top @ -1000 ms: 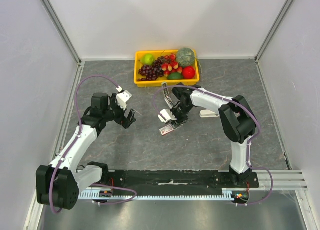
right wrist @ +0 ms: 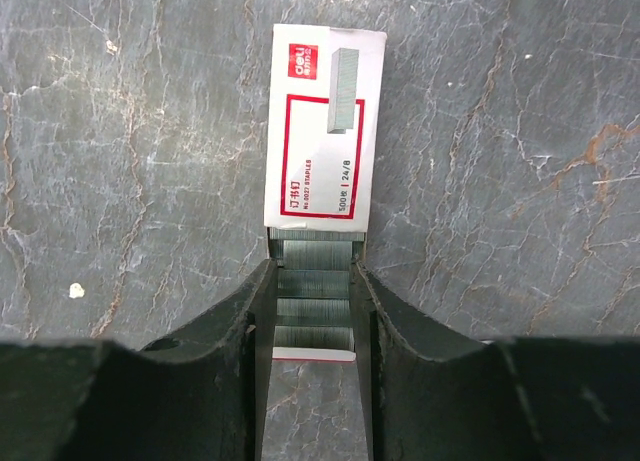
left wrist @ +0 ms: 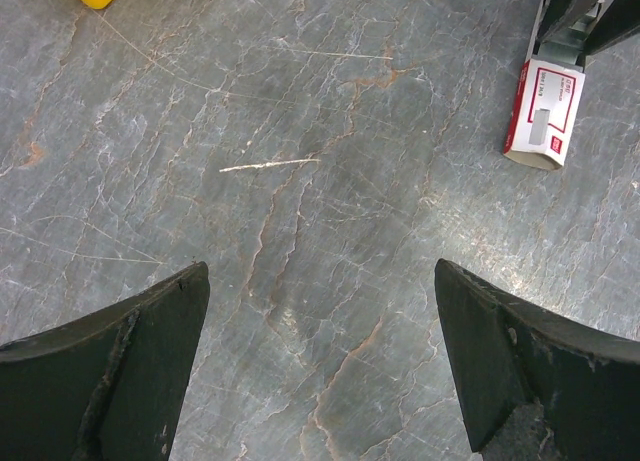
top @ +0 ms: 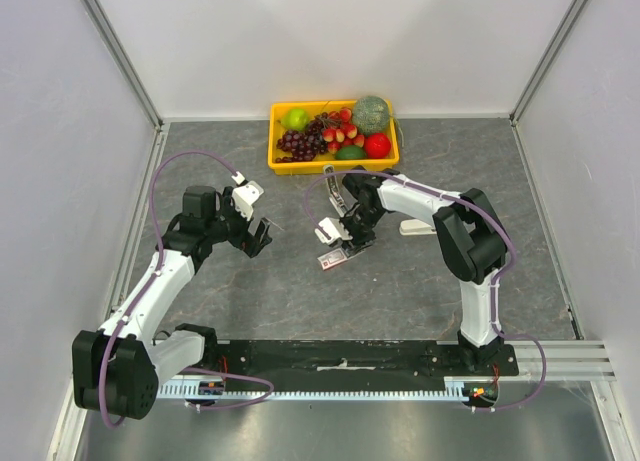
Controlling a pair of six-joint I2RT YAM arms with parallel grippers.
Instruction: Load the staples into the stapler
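Observation:
A white and red staple box [right wrist: 320, 131] lies on the grey table, its drawer slid out with rows of silver staples [right wrist: 315, 283] showing. My right gripper is open over that drawer, one finger at each long side of the staple rows; whether the pads touch them I cannot tell. The left wrist view shows the same box [left wrist: 545, 116] at upper right. My left gripper stands wide open with only bare table between its fingers. A slim, pale and dark stapler [top: 333, 188] appears behind the right gripper, partly hidden by the arm.
A yellow crate [top: 290, 168] of fruit stands at the back. To the right, partly behind the right arm, lies a long white object [top: 417, 227]. Free table lies in front of the box and between the arms.
The right gripper and the staple box have barely shifted, if at all. The left arm is still.

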